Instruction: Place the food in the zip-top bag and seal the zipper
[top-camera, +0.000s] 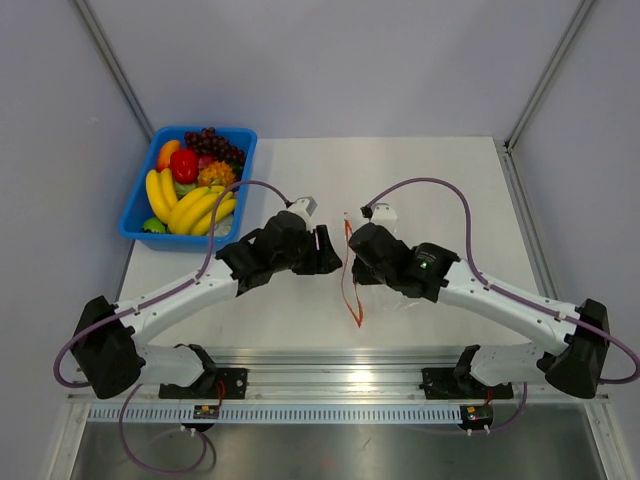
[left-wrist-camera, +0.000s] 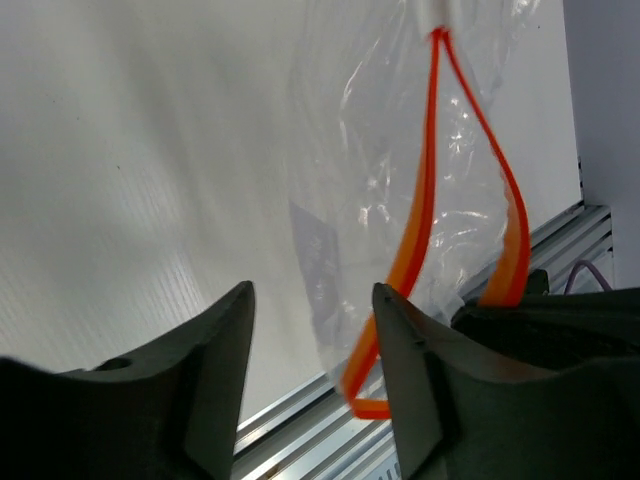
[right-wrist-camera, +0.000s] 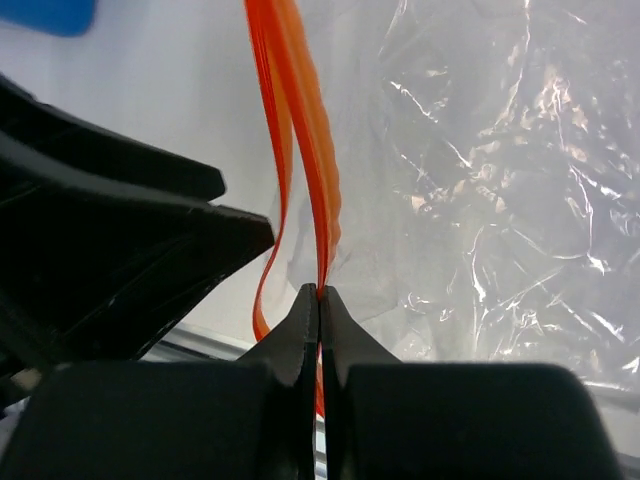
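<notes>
The clear zip top bag (right-wrist-camera: 500, 180) has an orange zipper rim (top-camera: 355, 300) at its mouth, facing left in the top view. Its two orange edges stand apart in a narrow gap. My right gripper is shut on one rim edge, which runs between its fingertips. Left of the mouth, my left gripper is part open with nothing between its fingers; the orange edge (left-wrist-camera: 420, 215) passes beyond its right finger. The food, including bananas (top-camera: 185, 215), a red pepper (top-camera: 184, 166) and grapes (top-camera: 222, 147), sits in the blue bin (top-camera: 126, 222).
The bin stands at the back left of the white table (top-camera: 320, 165). The back middle of the table is clear. Both grippers are close together at the bag's mouth, leaving little room between them. A metal rail (top-camera: 340, 360) runs along the front.
</notes>
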